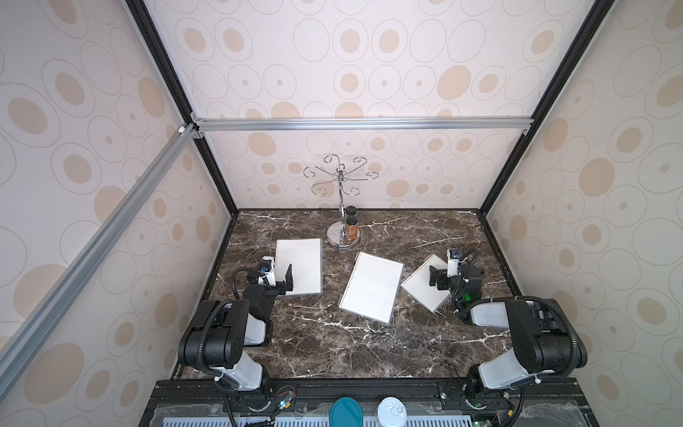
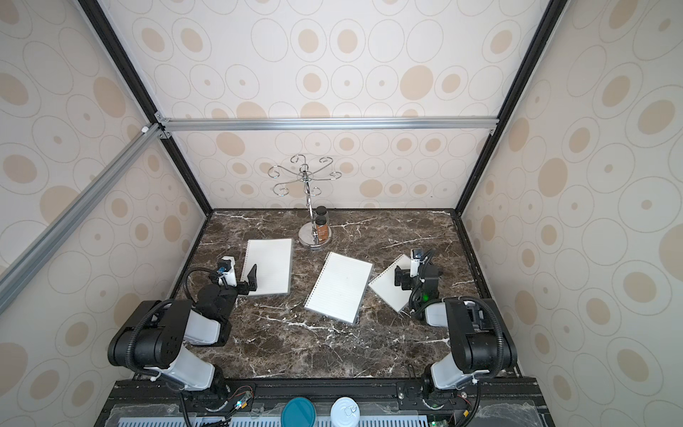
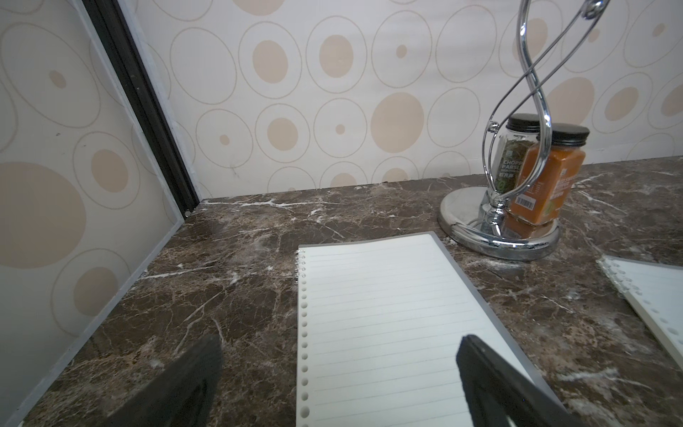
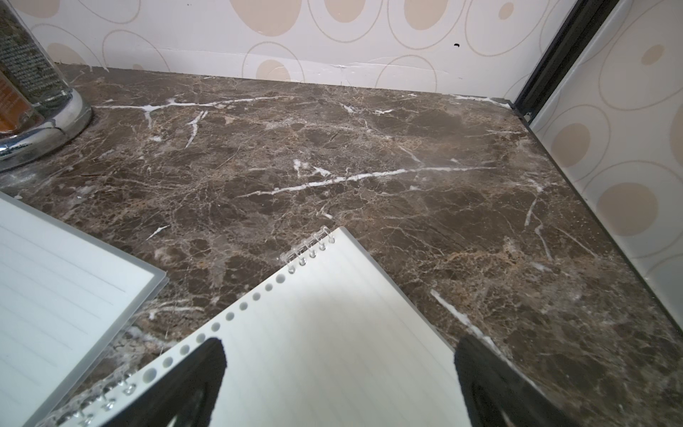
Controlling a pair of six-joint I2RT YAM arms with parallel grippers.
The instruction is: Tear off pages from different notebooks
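Three spiral notebooks with blank ruled white pages lie on the dark marble table: one at left [image 1: 302,264], one tilted in the middle [image 1: 371,286], a smaller one angled at right [image 1: 422,281]. My left gripper [image 1: 276,279] stands open at the near left corner of the left notebook, whose punched holes show in the left wrist view [image 3: 391,313]. My right gripper [image 1: 446,277] is open over the right notebook, whose coils and page fill the lower middle of the right wrist view [image 4: 327,327]. Nothing shows between either gripper's fingers.
A chrome stand [image 1: 334,238] with two spice jars [image 3: 542,188] at its base stands at the back centre. The table's back corners are clear. Two lids [image 1: 345,412] lie outside the front edge.
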